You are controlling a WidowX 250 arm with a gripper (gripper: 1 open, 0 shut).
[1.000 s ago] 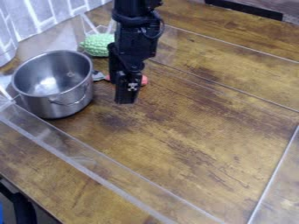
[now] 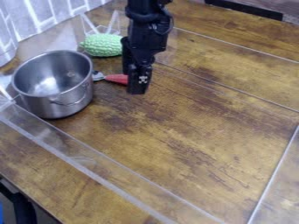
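My black gripper (image 2: 136,80) is lowered at the upper middle, just right of a steel pot (image 2: 52,86). A red-handled utensil (image 2: 115,78) lies on the wooden table beside the pot, partly hidden behind the gripper. Whether the fingers are open or shut on it cannot be told. A pale green corn-like object (image 2: 101,45) lies behind, at the back left.
The wooden table (image 2: 205,131) is clear across the middle and right. Clear low rails or walls run along the left front and right side. A white grid and fabric stand at the back left.
My gripper has moved back and to the right, now over the right part of the red handle, uncovering more of the green object. The pot has not visibly moved.
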